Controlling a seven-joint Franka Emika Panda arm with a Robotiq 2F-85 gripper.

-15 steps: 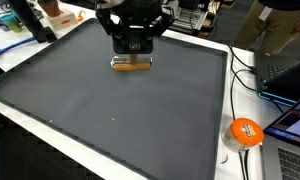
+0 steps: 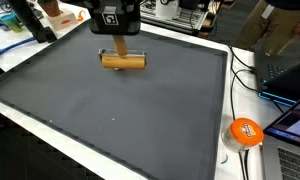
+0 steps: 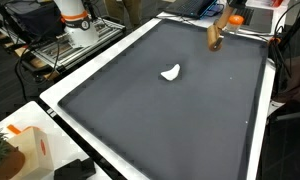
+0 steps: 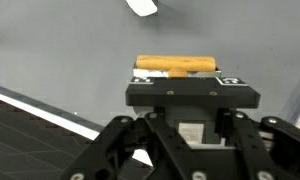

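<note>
My gripper [image 2: 114, 22] is shut on the stem of a wooden mallet-like tool, near the far edge of the table in exterior view 1. The tool's orange-brown head [image 2: 123, 62] hangs crosswise below the gripper, with pale metallic ends. In exterior view 2 the tool [image 3: 215, 38] shows near the far right corner, while the gripper itself is out of that view. From the wrist, the tool's head [image 4: 177, 63] lies just beyond the gripper. Whether the head touches the table cannot be told.
A small white piece [image 3: 170, 72] lies alone on the grey table [image 3: 155, 120]; the wrist view has the white piece [image 4: 142, 6] at its top edge. Most of the tabletop is bare. An orange-topped container [image 2: 243, 133] stands beyond the table's right side.
In exterior view 1 my gripper has risen and shifted left with the tool.
</note>
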